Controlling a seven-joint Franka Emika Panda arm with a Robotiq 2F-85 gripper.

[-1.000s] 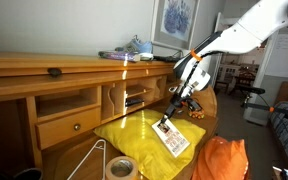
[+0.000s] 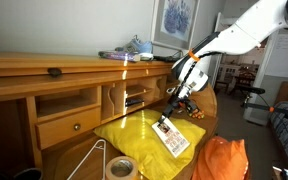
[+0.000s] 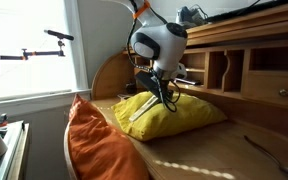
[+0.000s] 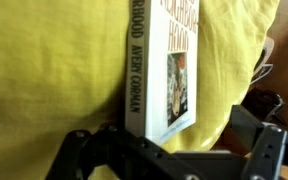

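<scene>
A book with a white cover and a small picture point(image 4: 169, 65) rests on the yellow pillow point(image 2: 136, 128); its spine lettering shows in the wrist view. In the second exterior view the book point(image 3: 144, 108) leans tilted on the pillow's slope. My gripper is open at the near end of the book, its dark fingers spread to either side. From the first exterior view, the gripper point(image 2: 174, 100) hangs just above the book's upper edge. Whether a finger touches the book cannot be told.
Orange cloth point(image 2: 224, 158) lies in front to the right of the pillow. A round tape-like roll point(image 2: 121, 168) and a thin bent rod point(image 2: 88, 155) lie to the left. Behind the pillow stands a wooden hutch with a drawer point(image 2: 68, 126) and cubbies.
</scene>
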